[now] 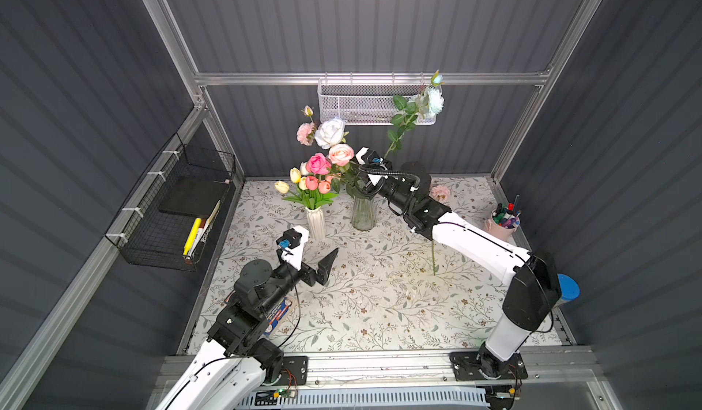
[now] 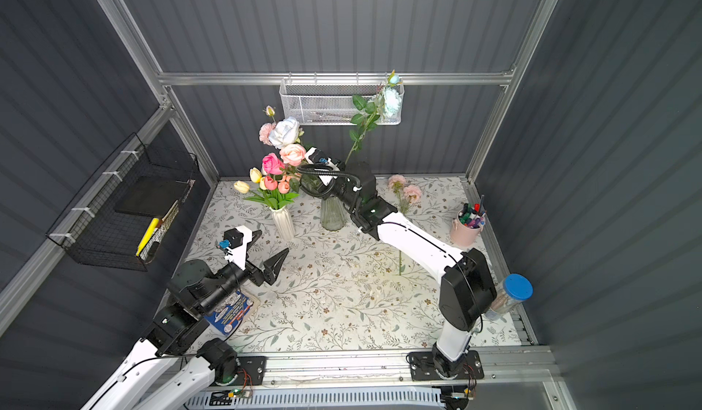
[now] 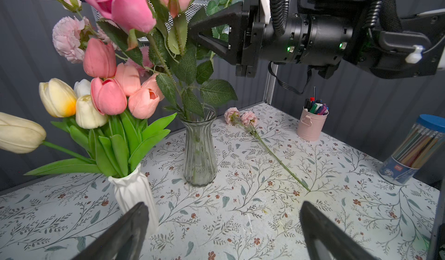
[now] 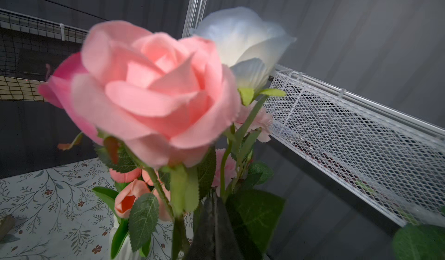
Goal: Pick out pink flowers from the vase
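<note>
The ribbed glass vase (image 3: 200, 153) stands at the back middle, holding leafy stems with a light pink rose (image 4: 157, 93), a deep pink rose (image 3: 122, 5), a white rose (image 4: 245, 42) and small pale pink blooms (image 3: 69, 39). My right gripper is among the stems above the vase rim. Its fingers are together, leaves crowd round the tips, and no stem shows clearly between them. In the left wrist view my left gripper stands open and empty, in front of the white vase. A pink flower (image 3: 278, 160) lies on the table to the right of the glass vase.
A white vase (image 3: 134, 195) of pink, yellow and white tulips stands close left of the glass vase. A pale blue flower (image 2: 391, 103) leans right. At the right are a pink pen cup (image 2: 463, 233) and a blue-lidded jar (image 2: 518, 288). The table's front middle is clear.
</note>
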